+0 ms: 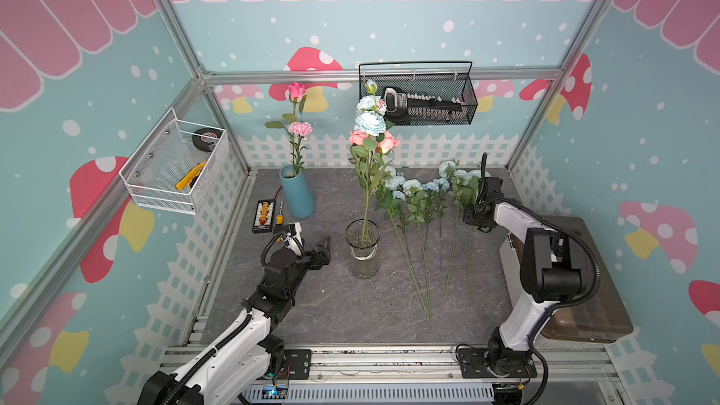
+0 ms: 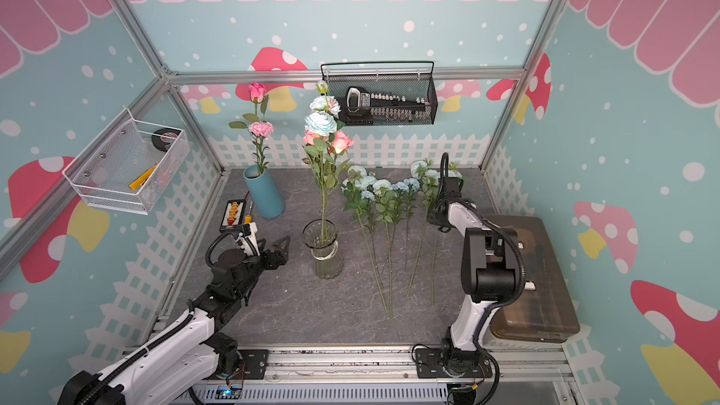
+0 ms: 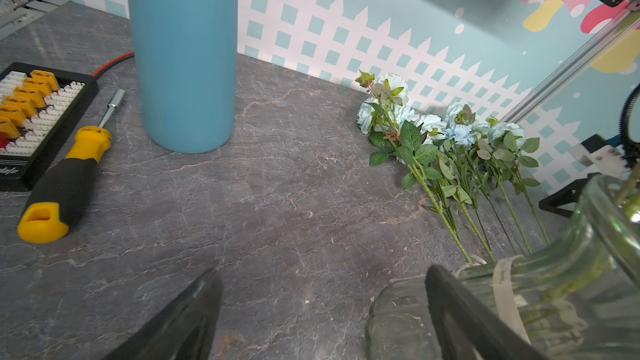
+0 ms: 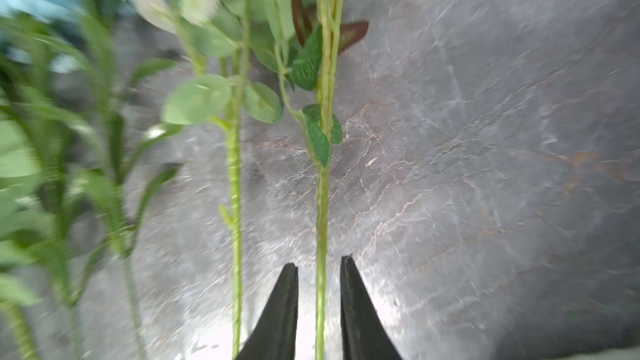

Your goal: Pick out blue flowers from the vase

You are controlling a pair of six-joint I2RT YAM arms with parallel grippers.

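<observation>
Several pale blue flowers (image 1: 411, 186) lie side by side on the table, right of the glass vase (image 1: 364, 261). Inside the vase a tall bunch stands upright, with pale blue blooms (image 1: 369, 121) above coral ones (image 1: 387, 142). My right gripper is open at the rightmost lying flower, its fingers either side of the green stem (image 4: 322, 220) and clear of it. Over the table left of the vase, my left gripper stands open and empty, its right finger overlapping the vase in the left wrist view.
A teal vase (image 1: 297, 193) with pink flowers stands at the back left, near a screwdriver (image 3: 70, 180) and a black tray of connectors (image 3: 40, 113). A brown-lidded box (image 1: 592, 292) sits at the right. Bare table shows front left of the vase.
</observation>
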